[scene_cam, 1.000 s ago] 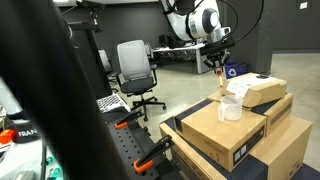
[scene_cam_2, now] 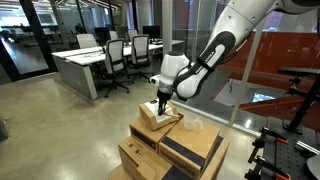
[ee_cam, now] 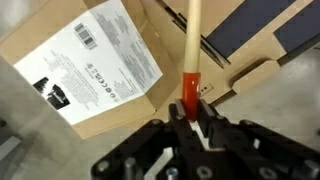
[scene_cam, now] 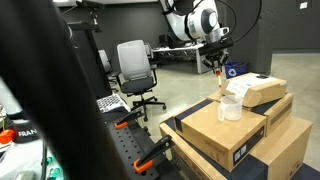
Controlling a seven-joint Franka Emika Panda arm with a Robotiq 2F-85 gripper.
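A pale stick with an orange end [ee_cam: 191,88] runs from the top of the wrist view down to my gripper. Its orange end lies at the fingertips, and they press on it. In exterior view 1 my gripper [scene_cam: 217,60] points down, with the orange part of the stick [scene_cam: 218,73] just beneath it and the pale part lower. The stick's lower end is visible there. From exterior view 2 the gripper points down, with the stick reaching out to the right.
A translucent pitcher [scene_cam: 231,107] stands on a cardboard box [scene_cam: 208,126]. Behind it sits another carton [scene_cam: 262,92], whose white label [ee_cam: 90,65] shows in the wrist view. Dark bands [ee_cam: 210,50] lie on the cardboard near the stick. Open floor lies left of the boxes.
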